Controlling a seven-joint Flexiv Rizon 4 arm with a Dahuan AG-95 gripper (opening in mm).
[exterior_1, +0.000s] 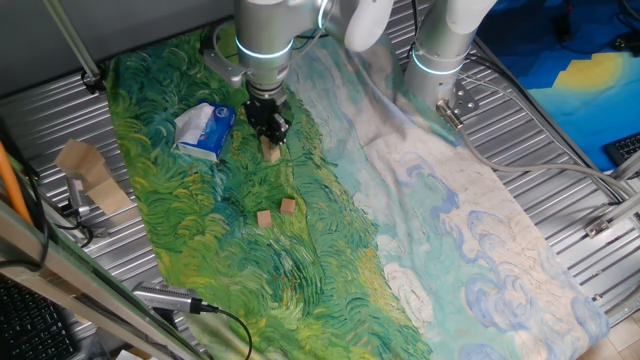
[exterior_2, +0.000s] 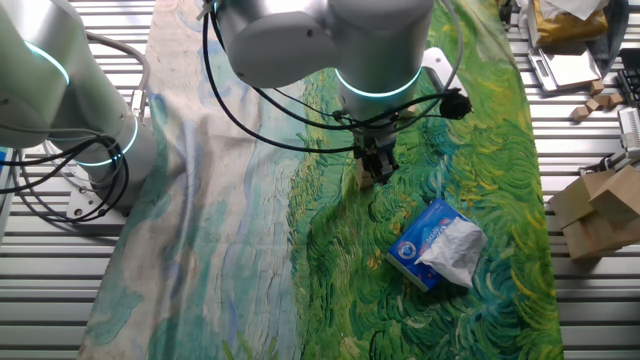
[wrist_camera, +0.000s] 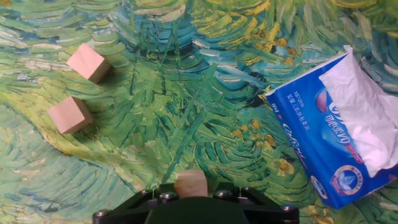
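In the wrist view a small light wooden block sits at the bottom centre, between the dark fingertips of my gripper. The fingertips stand close to both its sides, but whether they press on it cannot be made out. From the first exterior view, my gripper points down, with the wooden block at its tips, low over the cloth. Two more wooden cubes lie apart from each other on the green cloth, clear of the gripper.
A blue tissue pack with white tissue sticking out lies beside the gripper. The painted cloth is otherwise bare over a wide area. Off its edge stands an open cardboard box; a black cable hangs round the arm.
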